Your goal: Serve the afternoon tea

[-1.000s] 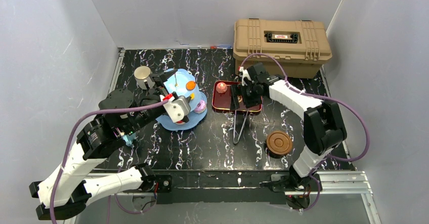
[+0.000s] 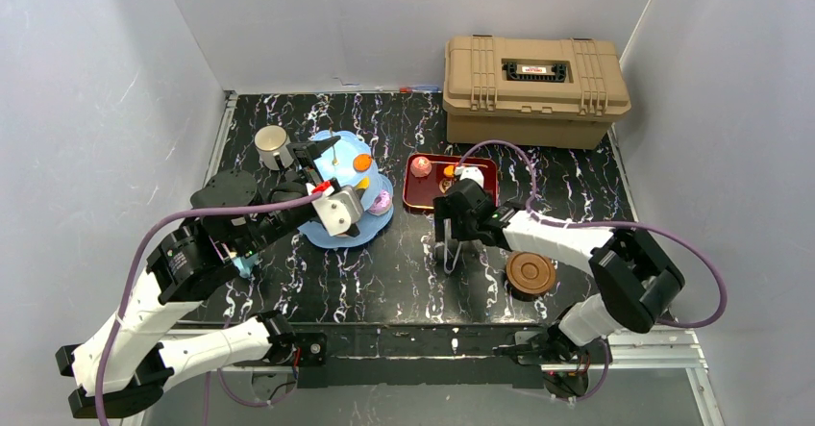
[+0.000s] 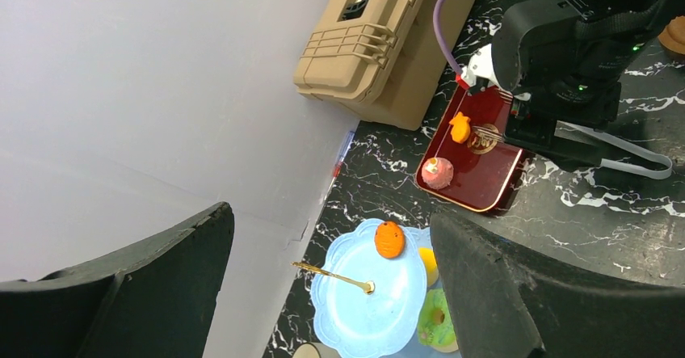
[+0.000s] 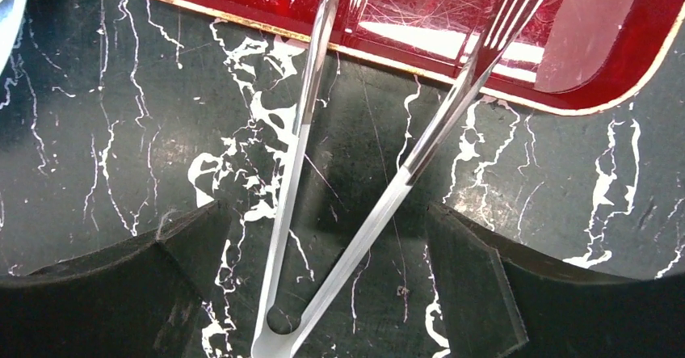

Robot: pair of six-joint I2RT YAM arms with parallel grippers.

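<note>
Silver tongs with fork-like tips [image 4: 380,196] lie on the marble table, their tips over the rim of the red tray [image 4: 242,9]. My right gripper is open above the tongs, a finger to either side and neither touching them. On the red tray sit a pink-and-white sweet [image 3: 437,173] and an orange fish-shaped sweet [image 3: 460,128]. My left gripper stands open and empty over the blue tiered stand [image 3: 339,259], which holds an orange sweet [image 3: 389,240], a yellow piece [image 3: 428,266] and a green donut [image 3: 437,319]; a pink donut [image 2: 381,202] shows on its lower tier.
A beige cup [image 2: 272,144] stands left of the stand. The brown lidded pot [image 2: 530,274] sits at front right, the tan toolbox [image 2: 538,89] at back right. The tongs lie on the table between stand and pot.
My right gripper has moved from above the red tray toward the table's front, over the tongs. The left arm stays almost where it was, above the stand.
</note>
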